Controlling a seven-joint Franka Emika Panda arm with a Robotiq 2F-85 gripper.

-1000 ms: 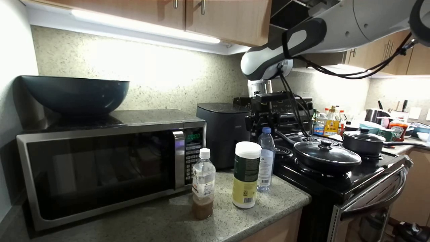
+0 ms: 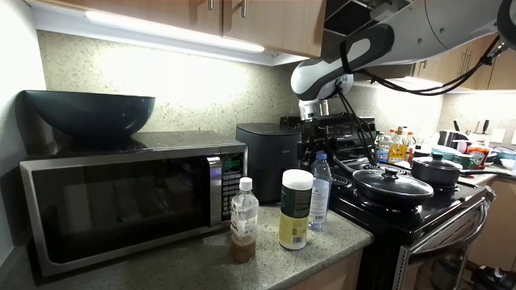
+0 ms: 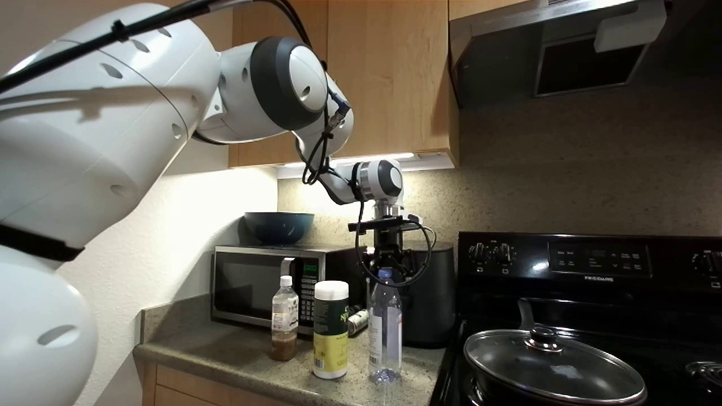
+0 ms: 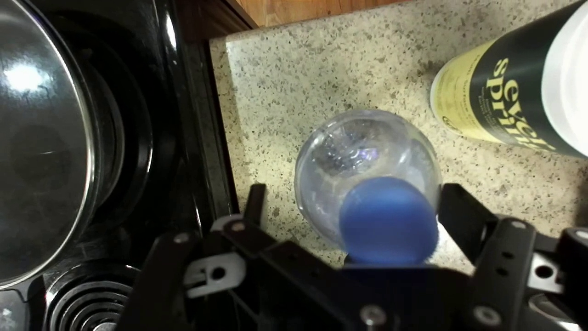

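A clear plastic bottle with a blue cap [image 4: 389, 220] and a white label [image 2: 318, 200] stands on the counter close to the stove. My gripper points down over it, fingers open. In the wrist view the cap lies between the two spread fingers, nearer the right one [image 4: 466, 218]; whether that finger touches the bottle I cannot tell. From the second exterior view, the gripper [image 3: 392, 266] is at cap height, partly behind the bottle [image 3: 385, 331]. Dark fingers against the dark stove are hard to make out in the first exterior view.
A wipes canister [image 2: 295, 210] stands beside the bottle, and a bottle of brown liquid [image 2: 244, 222] is farther left. Behind are a black appliance [image 2: 266, 159] and the microwave [image 2: 130, 203]. A lidded pan [image 2: 392, 186] sits on the stove.
The arm and gripper have shifted slightly to the right and down in the first exterior view. The bottle has also moved very slightly, its cap a little to the right.
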